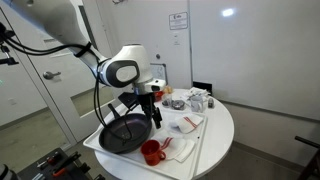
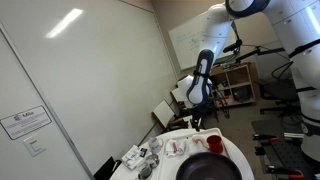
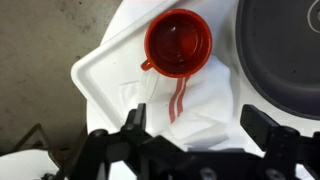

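Observation:
My gripper is open, its two black fingers far apart with nothing held between them. In exterior view 1 it hangs over the far side of the tray, above the pan's edge. A red mug [image 3: 178,40] stands upright in the tray, ahead of the fingers in the wrist view. Beside the mug lies a white cloth [image 3: 205,100] with red stripes, partly in view between the fingers. The dark round pan [image 1: 125,133] rests in the tray, left of the mug [image 1: 152,152] in exterior view 1.
The white tray [image 1: 203,150] sits on a round white table [image 1: 222,130]. Another folded cloth [image 1: 185,124] lies toward its back. Behind the tray are metal pots and a glass jar [image 1: 197,104]. The table's right side is bare.

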